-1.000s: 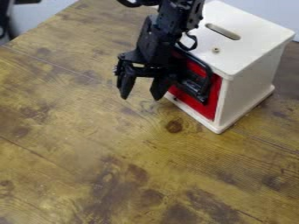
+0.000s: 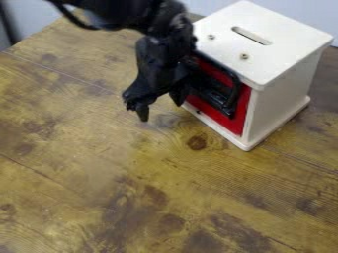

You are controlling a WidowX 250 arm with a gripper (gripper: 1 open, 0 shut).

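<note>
My black gripper (image 2: 158, 99) hangs just left of a white wooden box (image 2: 264, 49) with a slot in its top. The box's front is red, with a black framed part (image 2: 218, 89) that the gripper partly hides. The fingers point down toward the table; whether they are open or shut is hard to make out from this side-on angle.
The wooden table (image 2: 93, 188) is clear on the left and in front. A pale wall stands behind the table's back edge at the top.
The arm has swung toward the upper left and the gripper has turned, so its two fingers no longer show as clearly apart. The box stays put.
</note>
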